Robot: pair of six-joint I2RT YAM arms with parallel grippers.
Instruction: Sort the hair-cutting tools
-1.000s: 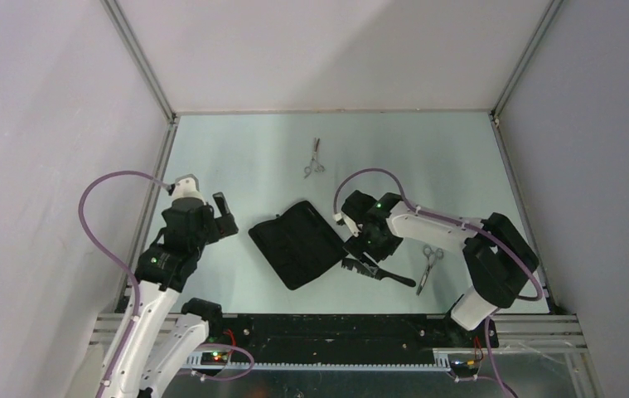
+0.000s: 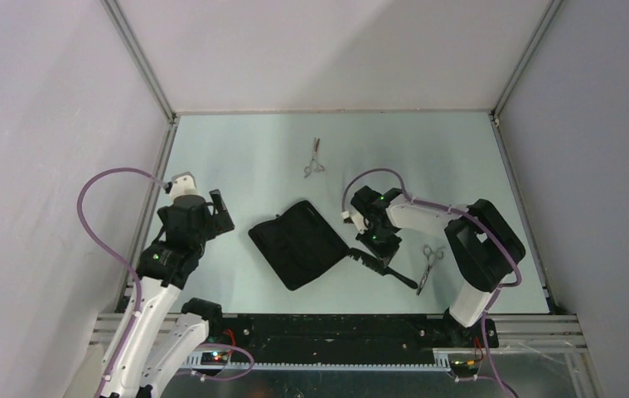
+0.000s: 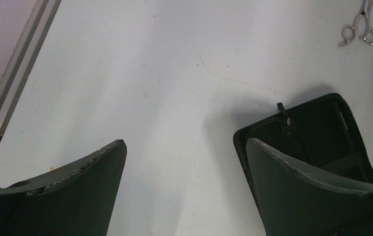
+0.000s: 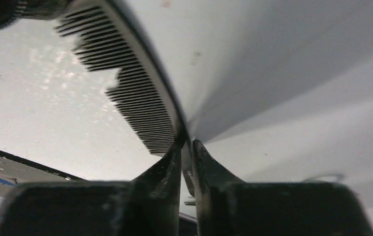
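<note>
A black comb (image 2: 365,260) with a handle lies beside the open black case (image 2: 294,245). My right gripper is down on the comb, its fingertips close together around the spine; whether the comb is held between them is unclear. My left gripper stands open and empty over the table, left of the case (image 3: 322,132). Silver scissors (image 2: 313,164) lie behind the case, also seen as scissors (image 3: 360,29) in the left wrist view. A second pair of scissors (image 2: 429,261) lies to the right of the comb.
The white table (image 2: 236,157) is clear at the left rear and at the right rear. Metal rails (image 2: 514,191) and walls bound it at the sides, with a dark front edge near both arm bases.
My right gripper has moved to the right over the comb, whose case-side end has shifted slightly right and up. The left arm is almost still.
</note>
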